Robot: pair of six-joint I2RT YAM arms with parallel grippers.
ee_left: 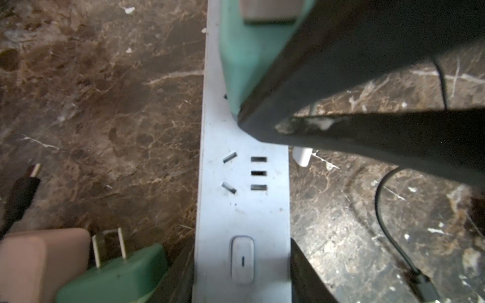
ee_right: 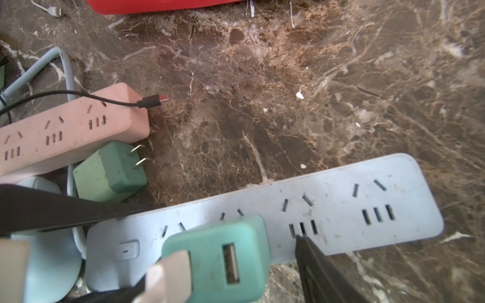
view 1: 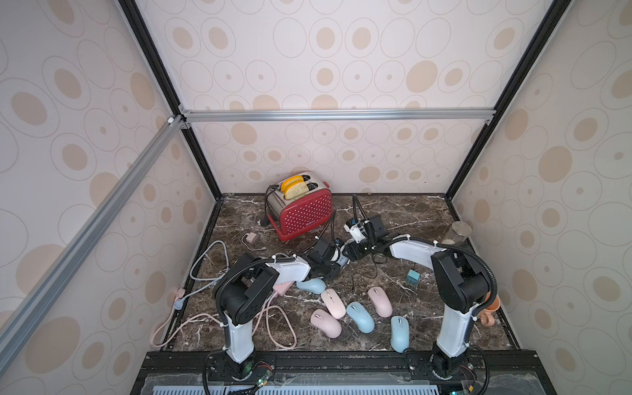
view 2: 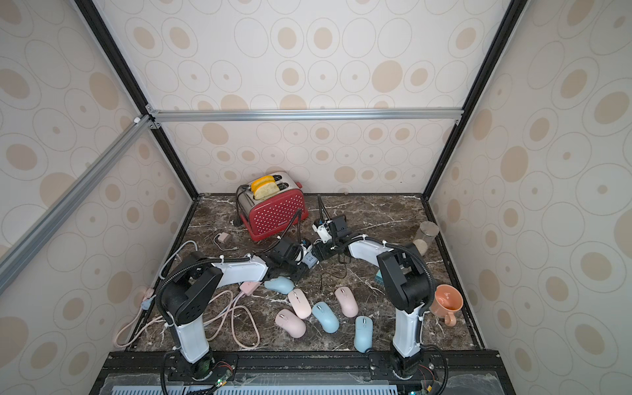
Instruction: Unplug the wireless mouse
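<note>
Both grippers meet over the light blue power strip [ee_right: 391, 194] at the table's middle. A mint charger [ee_right: 207, 242] with a USB slot sits on it, a pale piece against its side; whether this is the mouse's receiver is unclear. My left gripper [view 1: 332, 266] is around the strip's switch end, its fingers either side of the strip in the left wrist view. My right gripper [view 1: 352, 250] is at the charger, a dark finger [ee_right: 315, 267] to the right of it. Whether either grips firmly is hard to tell.
Several pink and blue mice [view 1: 359, 316] lie at the front. A red toaster [view 1: 306, 214] stands behind the grippers, a pink power strip [ee_right: 131, 111] and green charger [ee_right: 113, 171] to the left, an orange mug [view 2: 446, 299] at the right.
</note>
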